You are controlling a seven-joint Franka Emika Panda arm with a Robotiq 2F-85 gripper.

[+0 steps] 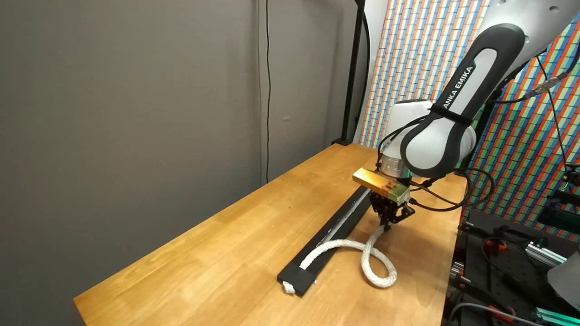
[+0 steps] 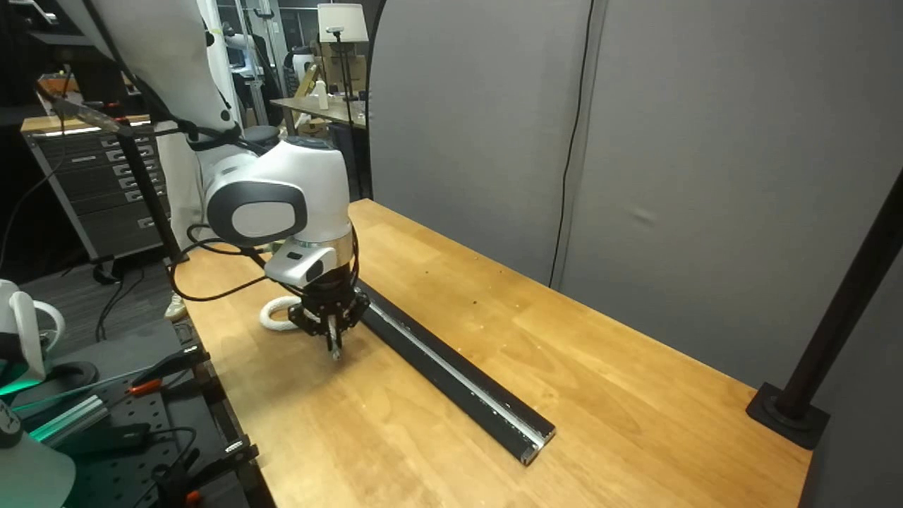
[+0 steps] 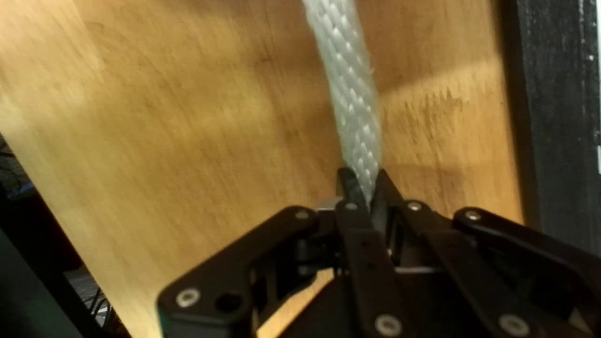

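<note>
A white braided rope (image 1: 337, 244) runs from one end of a long black channel bar (image 1: 348, 214), crosses over itself in a loop on the table, and reaches up to my gripper (image 1: 384, 225). In the wrist view the gripper is shut on the rope (image 3: 352, 90), which passes between its two black fingertips. A short rope end (image 2: 335, 350) pokes out below the gripper (image 2: 334, 326) in the second exterior view, where part of the loop shows behind it. The bar (image 2: 457, 372) lies beside the gripper, with a pale groove along its length.
The wooden table (image 1: 217, 261) is bare on the wall side of the bar. A black pole base (image 2: 787, 415) stands at a table corner. Dark equipment (image 2: 161, 423) lines the table's other side. Cables hang in loops from the arm.
</note>
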